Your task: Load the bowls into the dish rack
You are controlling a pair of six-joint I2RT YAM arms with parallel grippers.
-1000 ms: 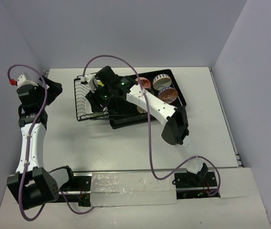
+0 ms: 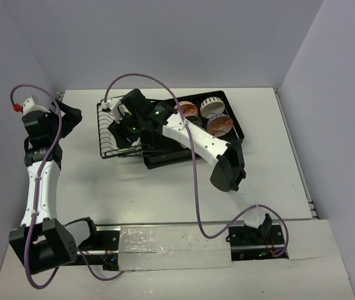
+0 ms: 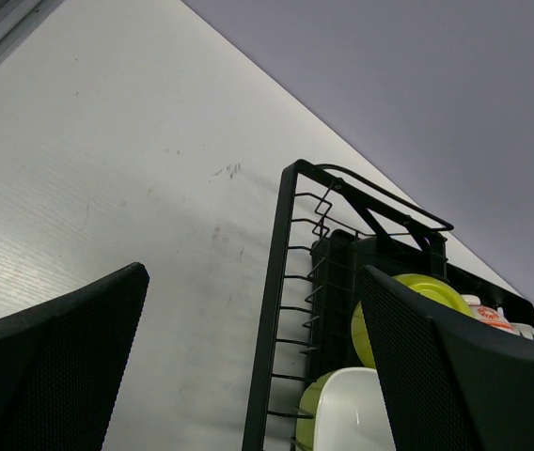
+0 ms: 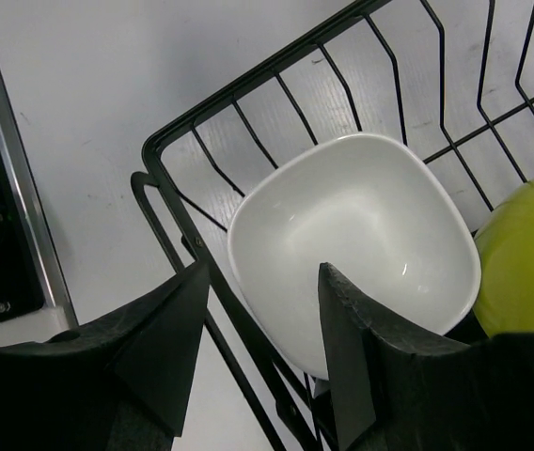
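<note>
A black wire dish rack (image 2: 102, 140) holds a white bowl (image 4: 352, 235) and a yellow-green bowl (image 4: 521, 263) beside it. My right gripper stands open just over the white bowl, at the rack's corner rail, with nothing visible held. In the top view it covers much of the rack's inside. My left gripper is open at the left side of the table, empty, looking toward the rack and its bowls.
A black tray (image 2: 165, 161) right of the rack holds several patterned bowls (image 2: 219, 124), partly under my right arm. The table is clear in front and at the right. Walls bound the back and sides.
My right arm has shifted slightly left in the top view, the gripper still over the rack. The left arm is unmoved.
</note>
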